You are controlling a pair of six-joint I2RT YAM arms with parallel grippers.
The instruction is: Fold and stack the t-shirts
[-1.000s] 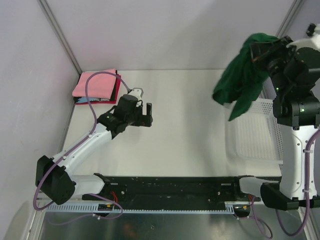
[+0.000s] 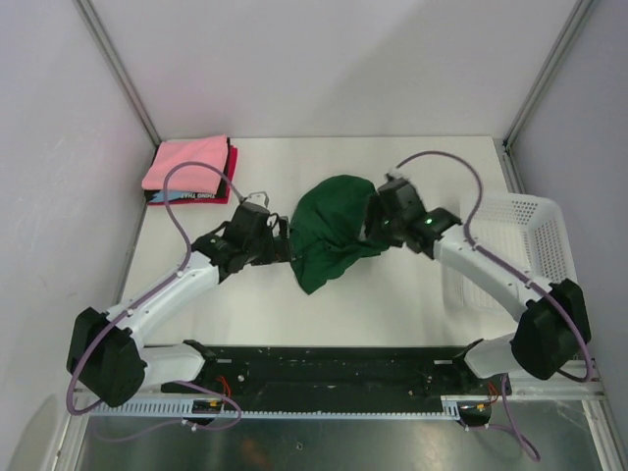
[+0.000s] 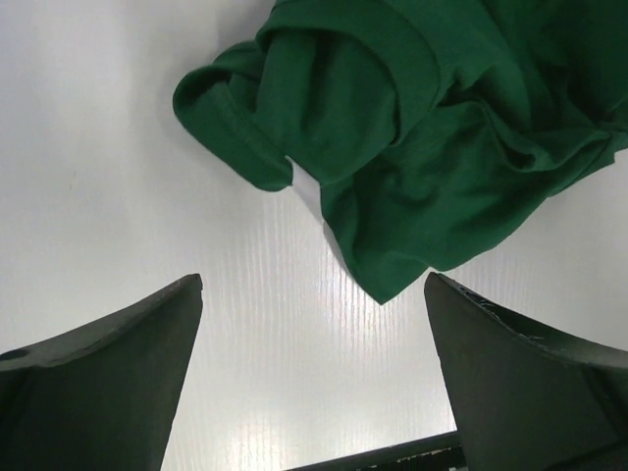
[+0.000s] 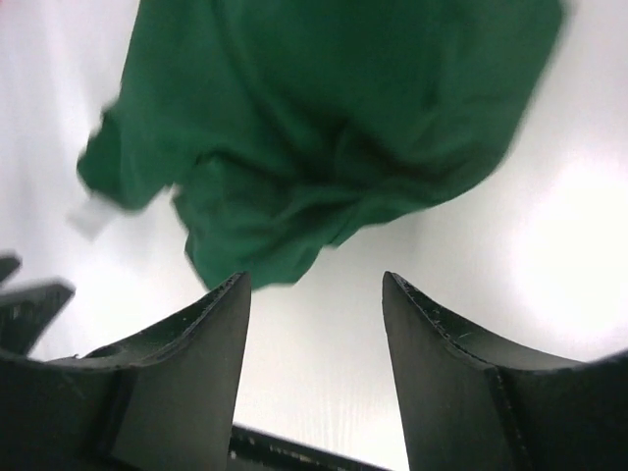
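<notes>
A crumpled dark green t-shirt (image 2: 334,216) lies in the middle of the white table, one narrow end pointing toward the front edge. My left gripper (image 2: 285,240) is open at the shirt's left side, and in the left wrist view the cloth (image 3: 432,186) lies beyond its fingers, with nothing between them. Over the shirt's right side is my right gripper (image 2: 369,221), blurred in the top view. Its fingers (image 4: 221,363) stand apart with bare table between them, and the shirt (image 4: 324,128) is ahead of them. Folded shirts, pink (image 2: 184,164) on top, lie stacked at the back left.
An empty white perforated basket (image 2: 540,231) stands on the right, beneath the right arm. The front of the table (image 2: 314,319) is clear, as is the left front area.
My right gripper held the green shirt raised at the right; the shirt now lies on the table, released. Over the last second that gripper has come down over it. The left arm has lowered slightly.
</notes>
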